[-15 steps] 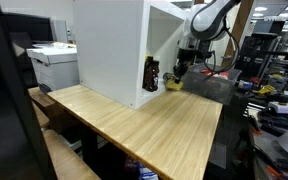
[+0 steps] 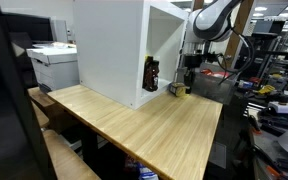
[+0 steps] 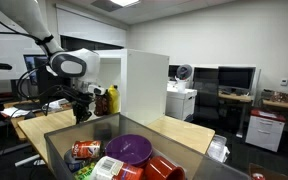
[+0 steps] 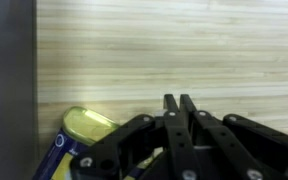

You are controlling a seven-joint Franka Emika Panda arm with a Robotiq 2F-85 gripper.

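Observation:
A can point(image 4: 88, 125) with a pale gold lid and a dark blue and yellow label shows at the lower left of the wrist view, partly hidden behind my gripper. My gripper is shut, its black fingertips together over bare wood with nothing visible between them. Exterior view 1 has the gripper point(image 2: 189, 76) at the far end of the table, just above and right of a small yellowish can point(image 2: 179, 91) by the white shelf's opening. The second exterior view shows the white arm point(image 3: 74, 68) reaching down behind the bin; its fingertips are hard to make out there.
A white shelf unit point(image 2: 109, 50) stands on the wooden table point(image 2: 154, 130), with dark packages point(image 2: 150, 75) at its side. A grey bin point(image 3: 189, 155) holds a red can point(image 3: 86, 149), a purple container point(image 3: 129, 149) and other items. The near table is clear.
My gripper has moved slightly right and down from beside the yellowish can, and now stands apart from it. The can stays near the shelf.

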